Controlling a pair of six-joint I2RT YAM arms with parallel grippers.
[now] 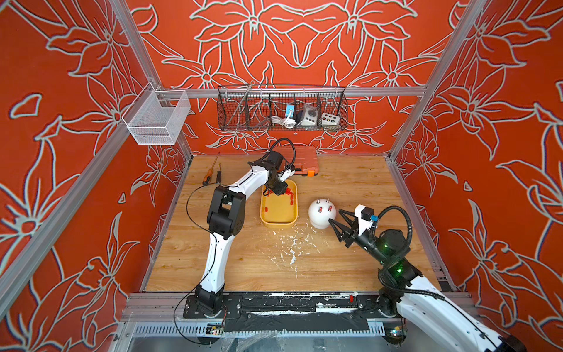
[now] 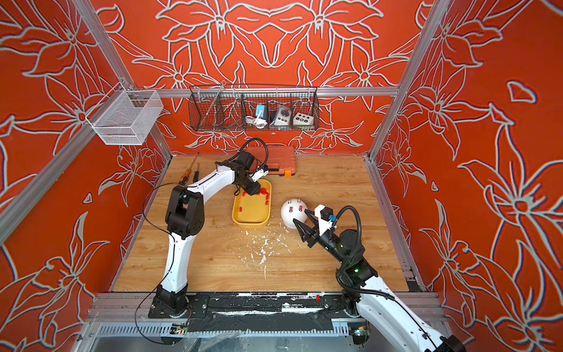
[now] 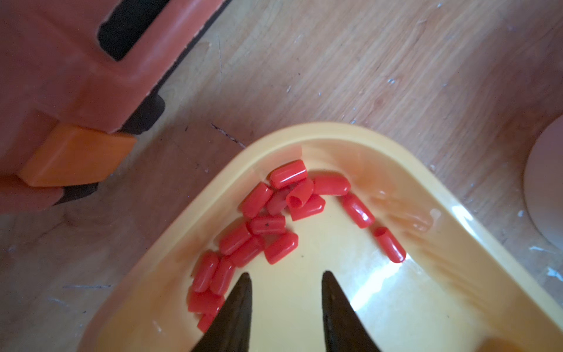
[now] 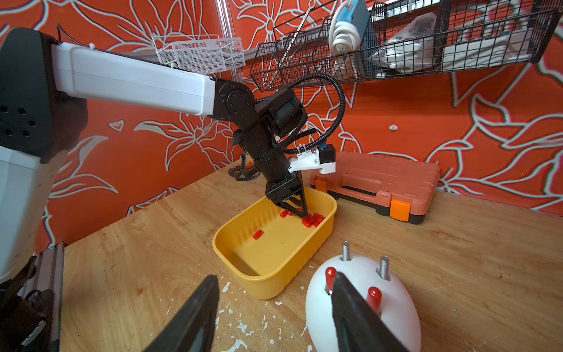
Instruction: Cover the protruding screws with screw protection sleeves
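A white dome [image 4: 363, 319] stands on the table with screws sticking up from it. Its two nearer screws wear red sleeves [image 4: 374, 298]; two bare metal screws [image 4: 384, 267] rise behind them. Several loose red sleeves [image 3: 281, 247] lie in the yellow tray [image 3: 328, 133], most heaped at one end. Over the tray floor, beside that heap, my left gripper is open with an empty gap. My right gripper is held apart from the dome on its right side in the top left view, fingers spread and nothing between them.
An orange tool case [image 1: 306, 159] lies behind the tray. Screwdrivers [image 1: 209, 173] rest at the back left, and a black wire basket [image 1: 281, 108] hangs on the back wall. White flakes [image 1: 293, 249] dot the table's front, which is otherwise clear.
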